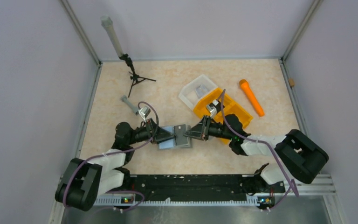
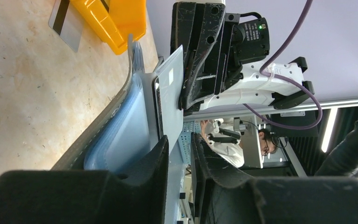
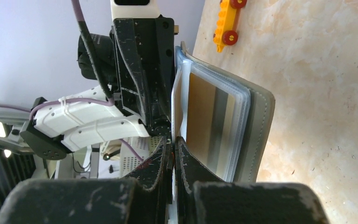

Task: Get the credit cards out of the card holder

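Note:
The card holder (image 1: 182, 140) lies opened between my two grippers, with a blue-tinted sleeve (image 2: 126, 133) and a grey cover (image 3: 261, 105). A grey card (image 2: 171, 79) with a white patch stands up from its pages in the left wrist view. My left gripper is open, its fingertips at the near edge of that raised layer. In the right wrist view my right gripper is shut with a thin raised page (image 3: 179, 95) running into its fingertips. Behind it a brown striped card (image 3: 205, 119) shows in a clear sleeve.
An orange tray (image 1: 235, 105) and a white tray (image 1: 186, 95) stand behind the right arm. An orange microphone (image 1: 251, 97) lies at the back right. A small tripod (image 1: 134, 78) stands at the back left. The table front is mostly clear.

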